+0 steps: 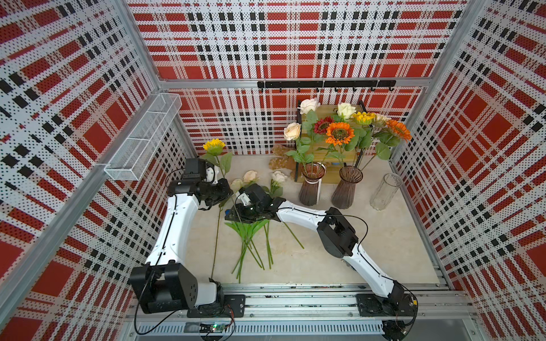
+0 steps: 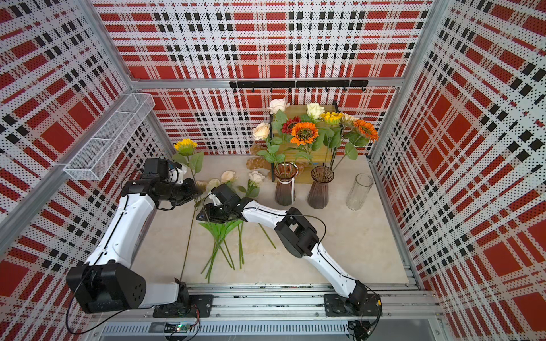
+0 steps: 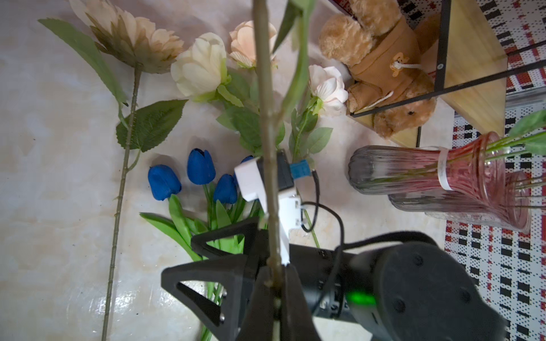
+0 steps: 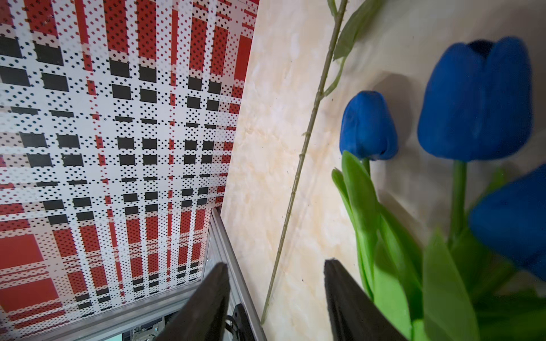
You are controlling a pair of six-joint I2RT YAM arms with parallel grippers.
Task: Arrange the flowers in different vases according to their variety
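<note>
My left gripper is shut on a long stem that carries a yellow sunflower (image 1: pixel 213 145), raised at the left of the table. Below it my right gripper stands part open over blue tulips (image 4: pixel 472 99) lying on the table, nothing seen between its fingers. Cream roses (image 3: pixel 199 65) and a pale, long-stemmed flower (image 3: pixel 142 39) lie nearby. Two dark glass vases (image 1: pixel 310 190) hold roses, orange and yellow sunflowers (image 1: pixel 339 133) and a red flower (image 2: pixel 289 124). A clear vase (image 1: pixel 385 192) at the right stands empty.
A teddy bear (image 3: pixel 369 68) lies by a wooden stand (image 3: pixel 472 85) behind the vases. A white wire basket (image 1: pixel 139 142) hangs on the left wall. The table's right front (image 2: pixel 375 250) is bare.
</note>
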